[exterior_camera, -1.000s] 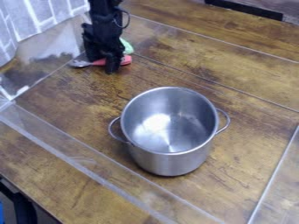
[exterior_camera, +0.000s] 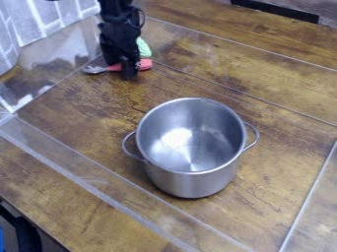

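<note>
My black gripper is low at the back left of the table, over a red-handled utensil with a silvery end that points left. A light green object lies just behind it, partly hidden by the arm. Whether the fingers are open or shut on the handle is too small and dark to tell. A large steel pot with two side handles stands upright in the lower middle, empty inside.
The wooden table is clear to the right and behind the pot. A clear plastic border runs along the left, with a whitish wall at the upper left.
The gripper has shifted very slightly near the red-handled utensil. The pot has not moved.
</note>
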